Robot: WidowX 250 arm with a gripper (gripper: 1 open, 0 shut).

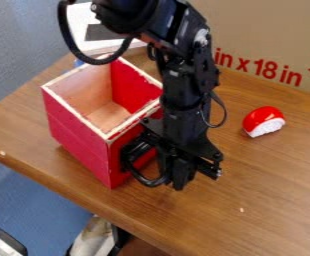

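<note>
My black gripper [171,160] hangs low at the right front corner of an open-topped red box [84,130], close against it or touching. The box has a pale pink inside and stands angled on the wooden table. Whether the fingers are open or shut on the box is hard to tell. A red and white round object [262,121] lies to the right, apart from the gripper.
A cardboard panel [278,40] with printed red text stands along the back. The right front of the wooden table [238,200] is clear but for a small pale speck. The table's left edge drops away to a blue-grey floor.
</note>
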